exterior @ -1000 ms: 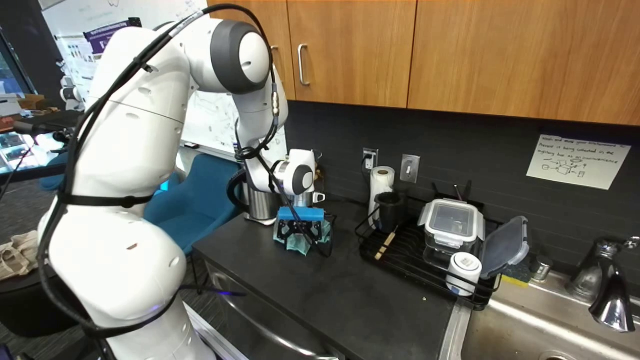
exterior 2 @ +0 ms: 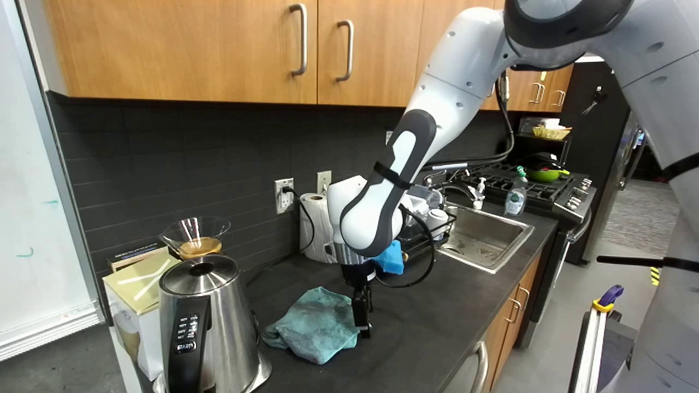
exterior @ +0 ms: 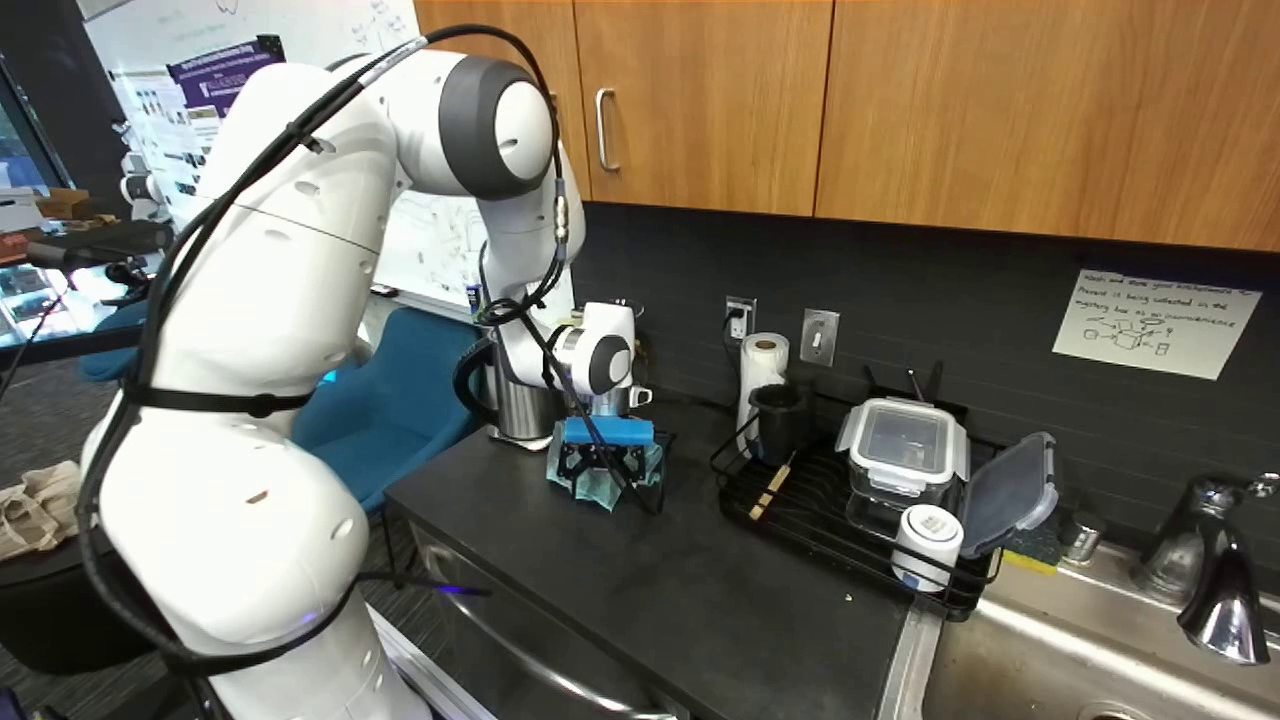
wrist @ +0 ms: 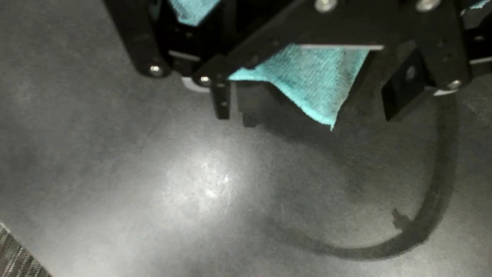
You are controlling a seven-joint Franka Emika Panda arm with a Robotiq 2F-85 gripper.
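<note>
A crumpled teal cloth [exterior 2: 311, 325] lies on the dark countertop, between the kettle and the arm. My gripper is open, its black fingers [wrist: 222, 102] spread wide apart in the wrist view. One corner of the cloth [wrist: 318, 83] shows behind the gripper's linkage, in the space between those fingers; the bulk of it is hidden there. From the side, the gripper [exterior 2: 361, 314] points down at the cloth's right edge, low near the counter. Whether a fingertip touches cloth or counter I cannot tell.
A steel kettle [exterior 2: 209, 314] stands left of the cloth. A paper towel roll [exterior: 763, 372] is by the wall, beside a black dish rack [exterior: 816, 516] holding containers. The sink [exterior: 1020, 648] lies farther right. Bare counter [exterior: 672, 576] stretches in front of the rack.
The arm's upper links have dropped slightly and shifted right in exterior view 1. My gripper has moved a little right and down; the cloth looks unmoved.
</note>
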